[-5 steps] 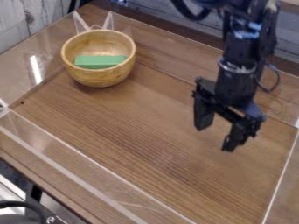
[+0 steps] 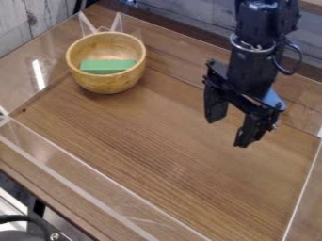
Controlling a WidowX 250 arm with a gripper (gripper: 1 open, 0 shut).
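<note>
The black gripper [image 2: 236, 115] hangs over the wooden table at the right of the camera view, its fingers apart. A blue object [image 2: 297, 119] is partly visible behind the gripper's right side; what it is cannot be told. A yellow bowl [image 2: 126, 47] stands at the upper left with a green block [image 2: 108, 67] in it.
The wooden table [image 2: 138, 160] is bare across the middle and front. Grey walls edge it at the back and left. Dark cabling lies outside the lower-left corner.
The gripper and arm have moved toward the back of the table, higher in the view, over the last second. The bowl and green block are unchanged.
</note>
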